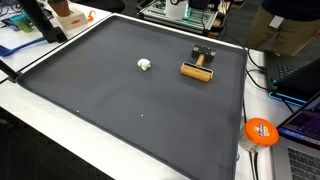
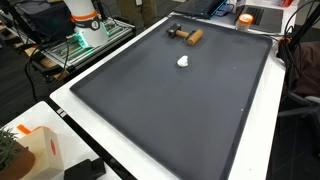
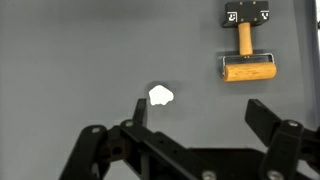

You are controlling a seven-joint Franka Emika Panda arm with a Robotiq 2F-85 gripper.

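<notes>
A small white lump lies on the dark grey board in the wrist view; in the first exterior view this white lump is toward the back, left of the roller. A roller with an orange-wood cylinder, a short wooden handle and a black clamp-like end rests to its right, the two well apart. My gripper is open above the board, its black fingers spread wide at the lower part of the wrist view. Nothing shows between the fingers. Neither exterior view shows the gripper itself.
The grey board lies on a white table and is mostly bare. Just off its edge stands an orange-lidded container, near laptops. A potted plant is at the near left in the second exterior view.
</notes>
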